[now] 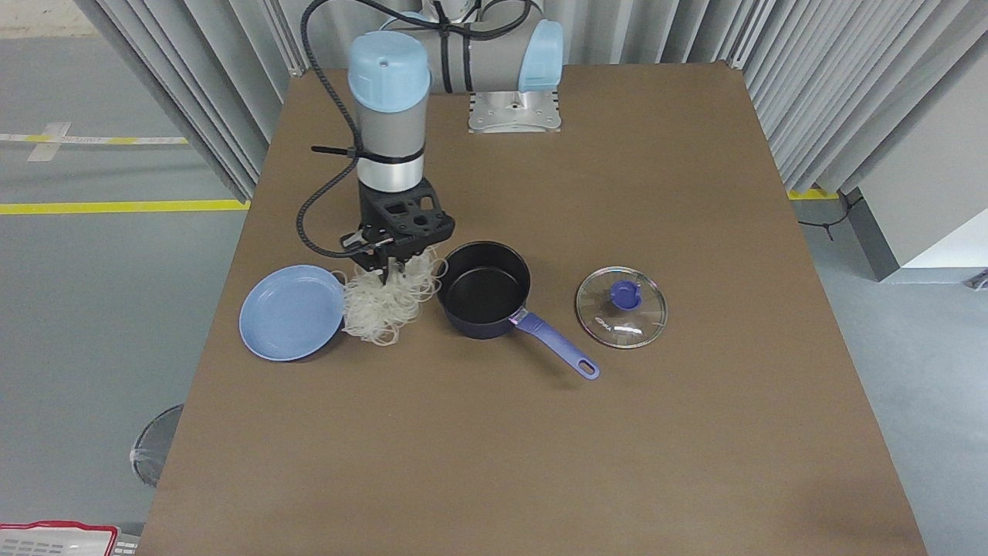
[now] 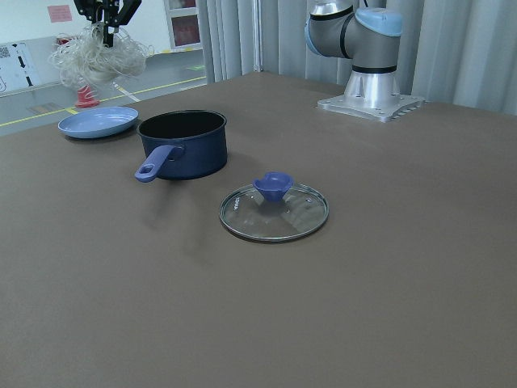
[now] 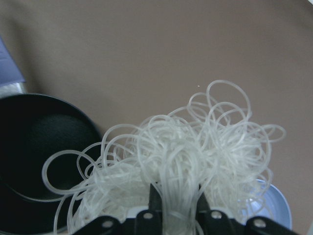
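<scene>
A tangled bundle of white, noodle-like strands [image 1: 389,301] hangs in the air from my gripper [image 2: 108,40], which is shut on it. In the wrist view the strands [image 3: 181,166] fill the lower middle and spread over the right side of the pot [image 3: 34,142]. In the front view the bundle is between the blue plate [image 1: 291,313] and the dark blue pot [image 1: 482,288], just left of the pot. The plate holds nothing. The pot looks empty, its handle [image 1: 560,344] pointing toward the front right.
A glass lid with a blue knob [image 1: 621,306] lies right of the pot. The brown table [image 1: 528,445] is clear at the front and right. The arm's base plate [image 1: 514,116] stands at the back.
</scene>
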